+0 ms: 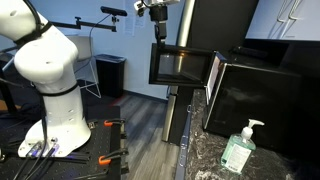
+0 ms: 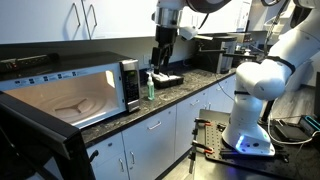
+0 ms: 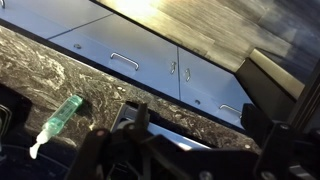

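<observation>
My gripper is open, its two dark fingers (image 3: 141, 116) set wide apart with nothing visible between them. It hangs high in front of the microwave (image 1: 255, 105), well above the counter. A microwave door (image 1: 181, 66) stands swung open, and the lit cavity (image 2: 82, 100) shows in the second exterior view. A clear pump bottle with greenish liquid (image 1: 238, 151) stands upright on the counter beside the microwave. In the wrist view the same bottle (image 3: 63, 117) is at the left, apart from the fingers.
The dark speckled counter (image 2: 125, 122) runs over drawers and cabinets (image 3: 125, 55). A dark dish rack (image 2: 183, 78) sits farther along it, past the bottle. Open floor (image 1: 150, 140) lies in front of the cabinets.
</observation>
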